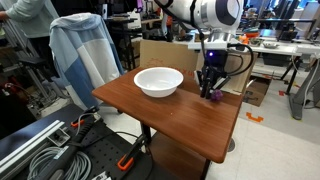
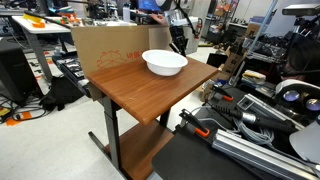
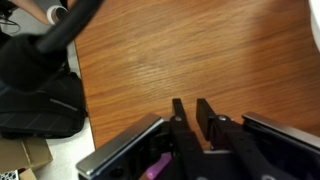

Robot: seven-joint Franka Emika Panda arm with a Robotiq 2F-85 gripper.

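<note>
A small purple object (image 1: 217,96) rests on the wooden table (image 1: 185,122), near its right edge. My gripper (image 1: 206,95) is low over the table, just left of the object and partly in front of it. In the wrist view, the gripper has its fingertips close together with a narrow gap between them, and only bare wood shows in that gap. A bit of the purple object (image 3: 158,166) appears beside the left finger, the rest of it hidden by the gripper. Nothing is visibly held.
A large white bowl (image 1: 158,81) stands on the table left of the gripper; its rim also enters the wrist view at the right. A cardboard panel (image 2: 105,45) stands along one side of the table. The table's front part is clear.
</note>
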